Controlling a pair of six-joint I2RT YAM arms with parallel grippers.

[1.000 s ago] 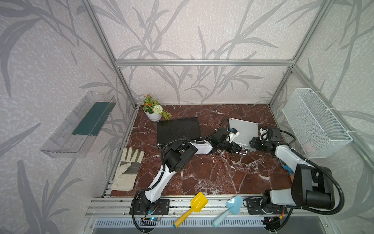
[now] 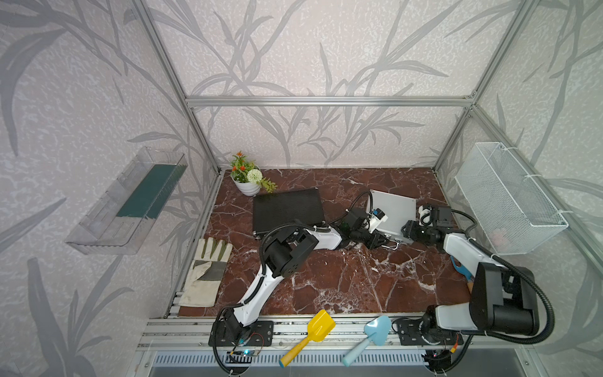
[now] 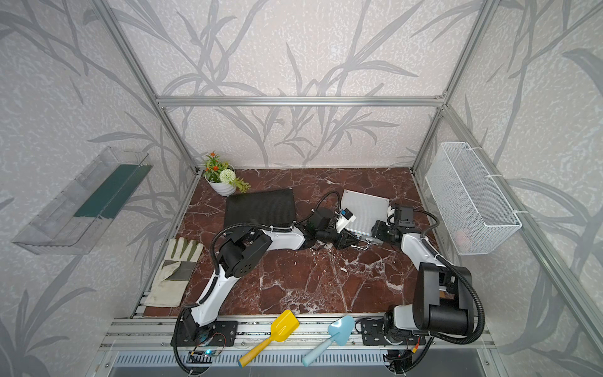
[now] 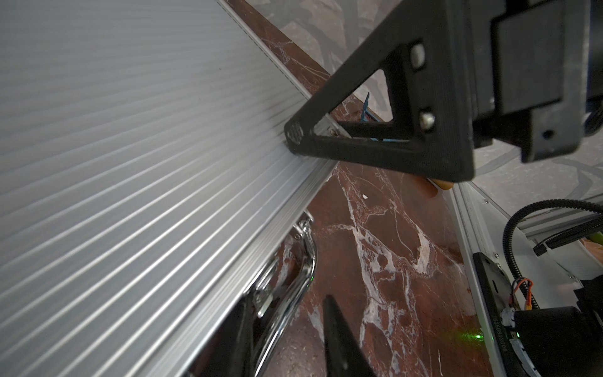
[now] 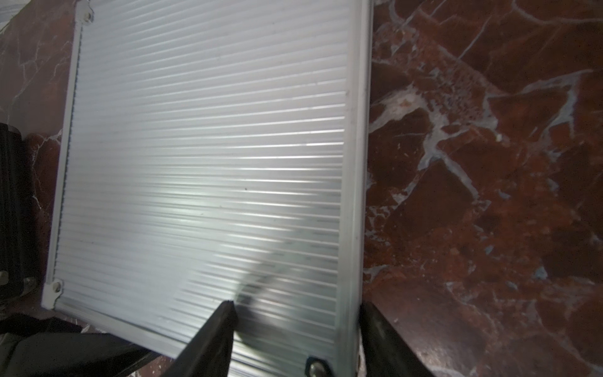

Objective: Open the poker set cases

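A ridged silver case lies closed at the right of the table, its chrome handle along the front. My left gripper is at the front left of this case by the handle; in the left wrist view its blurred fingers sit around the case's front edge and handle, though their exact hold is hard to see. My right gripper is at the front right corner; the right wrist view shows its fingers apart over the lid's edge. A black case lies flat at the left.
A potted plant stands at the back left, a glove lies at the front left, yellow and light-blue shovels rest on the front rail, and a mesh basket hangs right. The table's front middle is clear.
My left gripper has shifted very slightly at the silver case's front edge. The right arm and both cases show no visible movement.
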